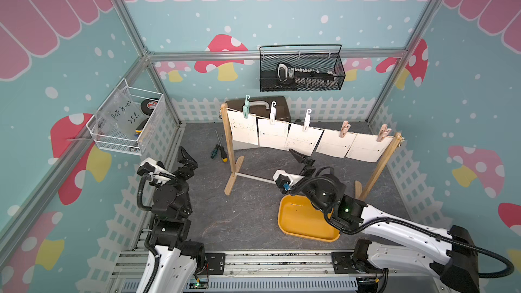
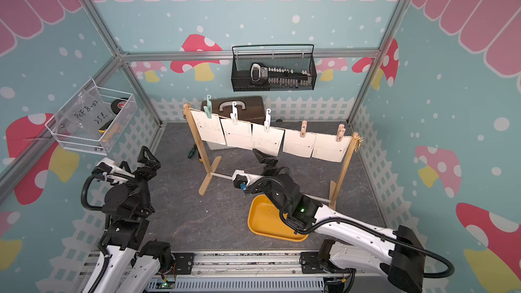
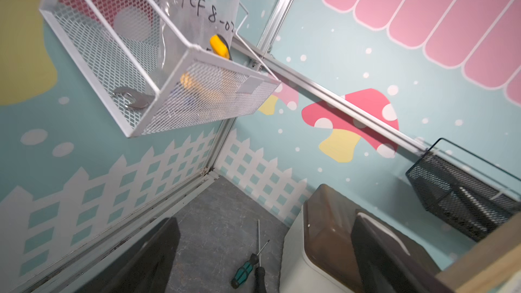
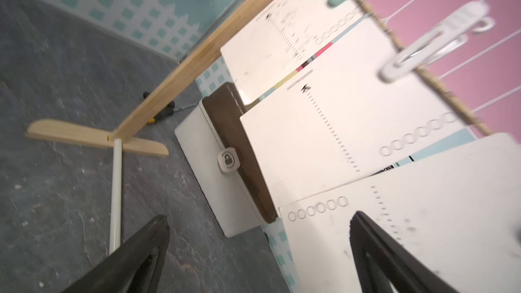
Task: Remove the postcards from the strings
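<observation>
Several white postcards hang in a row from a string between two wooden posts; the middle postcard (image 1: pixel 301 138) is near my right gripper (image 1: pixel 301 156). Pegs hold them at the top: a green peg (image 1: pixel 246 107), white pegs (image 1: pixel 273 112) and pinkish pegs (image 1: pixel 345 128). In the right wrist view, my right gripper stands open, with the postcards (image 4: pixel 347 114) filling the right side beyond its fingers (image 4: pixel 143 255). My left gripper (image 1: pixel 183 161) is open as well, left of the rack and away from the cards. Between its fingers the floor with screwdrivers on it, a box and background show.
A yellow tray (image 1: pixel 309 234) lies below my right arm. The rack's left post (image 1: pixel 229 141) has a wooden foot. Screwdrivers (image 1: pixel 221 149) lie left of it, and a brown-lidded box (image 3: pixel 347 233) stands behind. A white wire basket (image 1: pixel 124 143) hangs on the left wall.
</observation>
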